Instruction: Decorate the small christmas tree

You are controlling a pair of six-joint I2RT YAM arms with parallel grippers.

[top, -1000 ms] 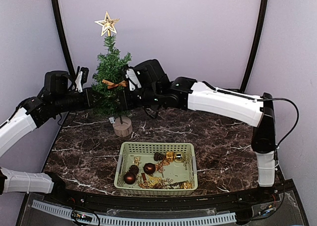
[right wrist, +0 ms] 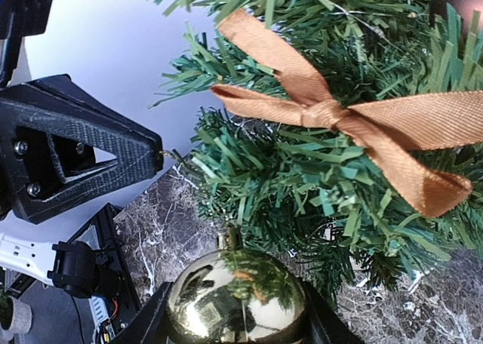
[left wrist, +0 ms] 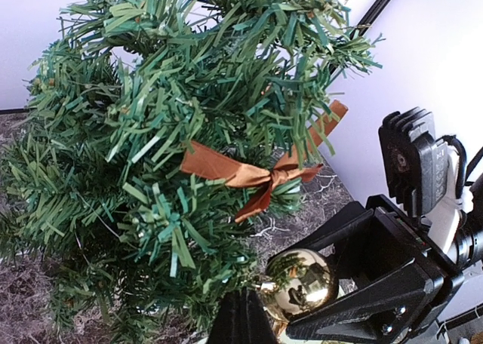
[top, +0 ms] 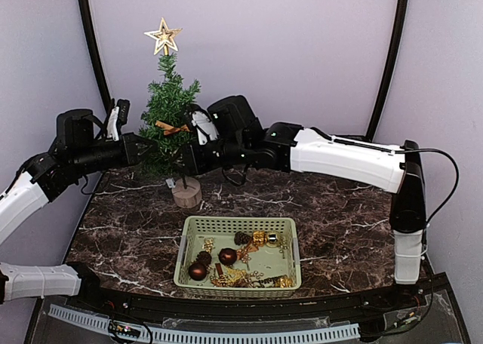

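The small green tree (top: 170, 95) stands on a wooden base (top: 187, 194), a gold star (top: 163, 36) on top and an orange bow (left wrist: 275, 174) on its front. My right gripper (top: 185, 155) is shut on a shiny gold ball (right wrist: 238, 302), held against the lower branches just below the bow. My left gripper (top: 142, 149) is at the tree's left front; in its own view its dark tip sits low beside the gold ball, shut with nothing seen between its fingers. A brown ball (right wrist: 462, 4) shows among the branches.
A pale green basket (top: 179, 253) in front of the tree holds brown balls, cones and gold ornaments. The marble tabletop (top: 339, 238) is clear to the right of the basket. My right arm (top: 343, 159) reaches across above it.
Both grippers have shifted slightly in the top view, the left one down and leftward, the right one a little down and to the right. The basket is unchanged.
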